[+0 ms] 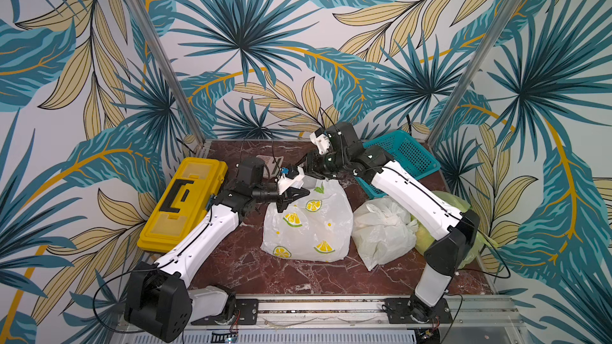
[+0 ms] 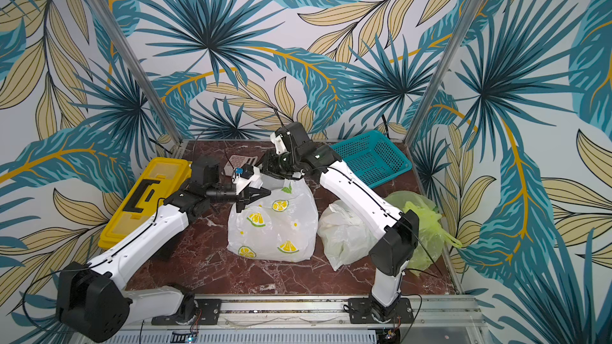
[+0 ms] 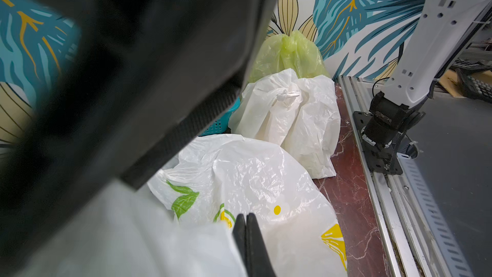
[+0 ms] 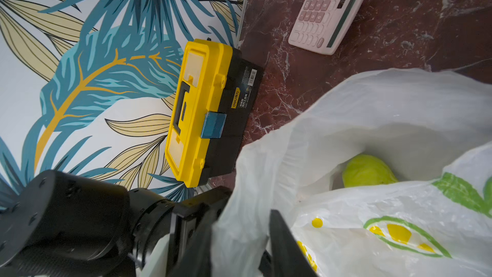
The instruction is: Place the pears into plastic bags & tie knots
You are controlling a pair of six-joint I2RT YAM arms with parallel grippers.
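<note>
The white bag with lemon prints (image 1: 309,232) stands at the table's centre, its mouth open toward the back. Inside it a green pear (image 4: 366,170) shows in the right wrist view. My left gripper is shut at the bag's upper left; white plastic lies beside its fingers, and whether any is pinched I cannot tell. My right gripper reaches across the bag's back edge, close to the left gripper. Its blurred fingers stand apart, with a strip of the bag's plastic in the gap between them.
A plain white bag (image 1: 382,232), gathered on top, and a yellow-green bag (image 2: 424,232) stand to the right. A teal basket (image 2: 376,160) is behind them. The yellow toolbox (image 1: 181,204) lies left, a pink calculator (image 4: 328,15) at the back. The front table strip is clear.
</note>
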